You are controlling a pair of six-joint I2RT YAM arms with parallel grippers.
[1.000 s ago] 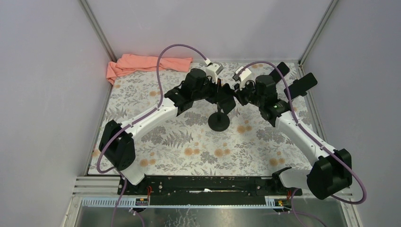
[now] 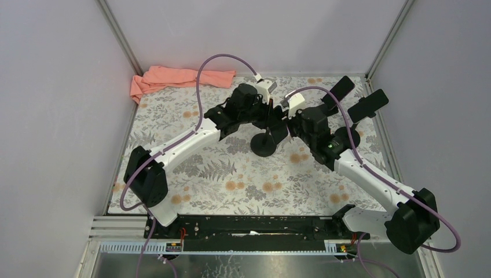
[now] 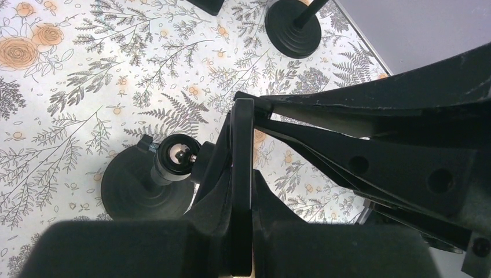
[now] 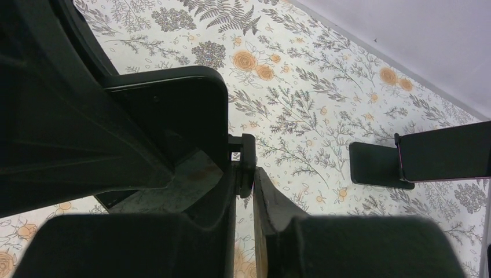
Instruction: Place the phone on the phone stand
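Observation:
At the table's centre a black phone stand (image 2: 263, 145) has its round base and ball joint (image 3: 178, 153) visible. My left gripper (image 2: 267, 107) is shut on a black phone (image 3: 242, 185), seen edge-on between its fingers, against the stand's holder. My right gripper (image 2: 288, 120) faces it from the right, its fingertips (image 3: 359, 165) beside the holder's upper part in the left wrist view. In the right wrist view those fingers are at the small lip (image 4: 248, 156) of the holder; whether they grip it is unclear.
Two other stands with dark plates or phones (image 2: 369, 104) stand at the right of the floral table. A pink cloth (image 2: 168, 80) lies along the back left edge. The table's left and front are clear.
My right gripper has moved slightly down toward the front in the top view. The central stand's base has shifted slightly left; my left arm has moved only slightly.

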